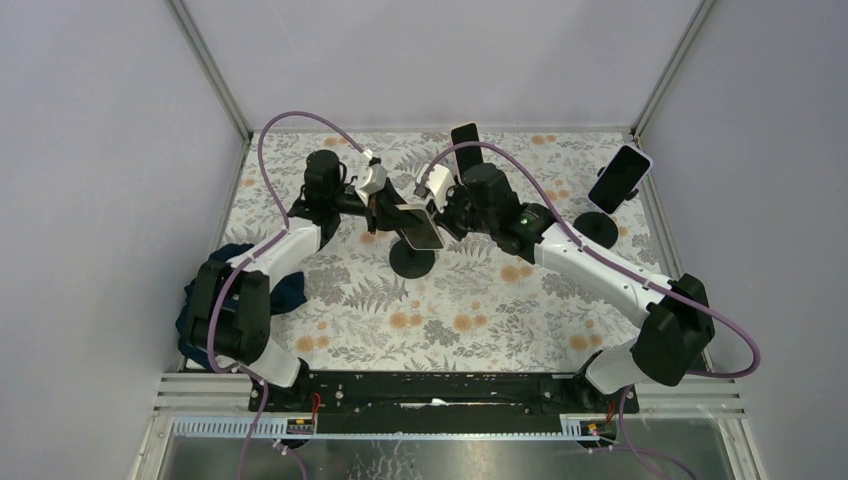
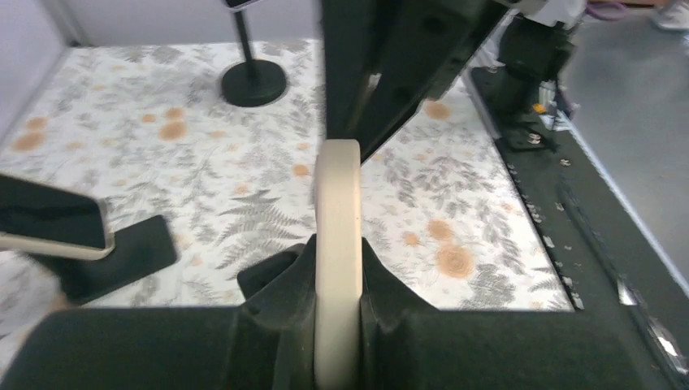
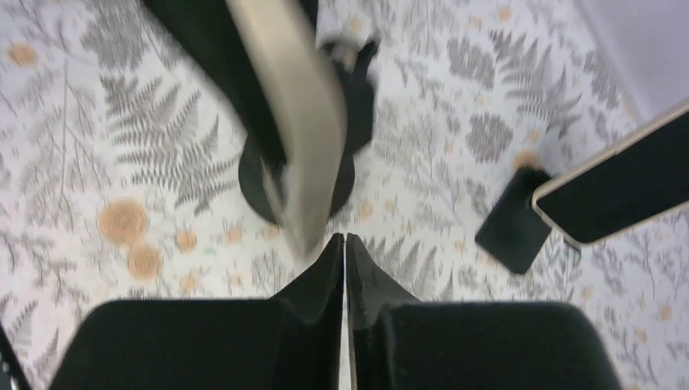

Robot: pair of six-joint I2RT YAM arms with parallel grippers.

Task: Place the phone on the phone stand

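Observation:
A phone (image 1: 421, 231) is held by my left gripper (image 1: 392, 212) over a stand with a round black base (image 1: 411, 260); in the left wrist view its pale edge (image 2: 338, 219) runs between the shut fingers. My right gripper (image 1: 446, 218) is close at the phone's right; in the right wrist view its fingertips (image 3: 323, 272) sit together, just below the blurred phone (image 3: 313, 187), with nothing visible between them. Whether the phone touches the stand is hard to tell.
Another phone on a stand (image 1: 467, 145) is at the back centre, and a third (image 1: 620, 178) at the right. A dark cloth (image 1: 230, 260) lies at the left. The front of the table is clear.

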